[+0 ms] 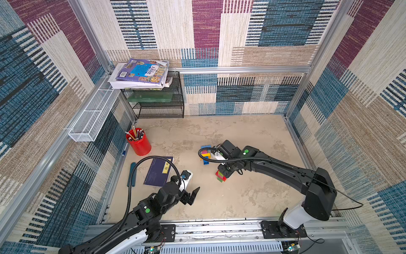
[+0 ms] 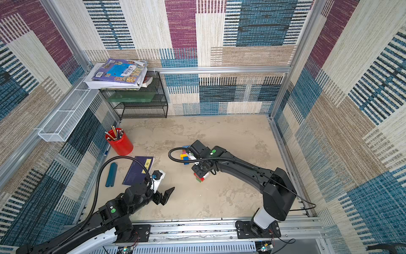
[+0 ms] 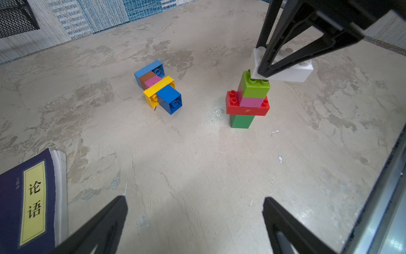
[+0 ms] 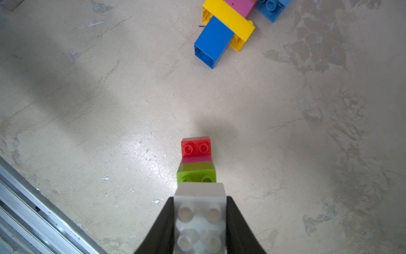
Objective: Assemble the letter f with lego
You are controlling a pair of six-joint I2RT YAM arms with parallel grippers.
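Note:
My right gripper is shut on a white brick point(image 3: 291, 72), held at the top of a stack: lime brick point(image 3: 255, 89), pink brick point(image 3: 249, 102), wider red brick point(image 3: 236, 109), green brick point(image 3: 242, 121) at the bottom. Whether white and lime are pressed together I cannot tell. In the right wrist view the white brick point(image 4: 199, 211) hides part of the lime one. A second stack lies on its side left of the first: yellow point(image 3: 154, 89), dark blue point(image 3: 169, 99), light blue point(image 3: 148, 68), pink and brown. My left gripper point(image 1: 190, 194) stands open and empty, low at the front left.
A navy book point(image 1: 156, 173), a teal case point(image 1: 133, 173) and a red pen cup point(image 1: 140, 144) are on the left. A wire rack point(image 1: 160, 110) with papers stands behind. The back and right of the table are otherwise clear.

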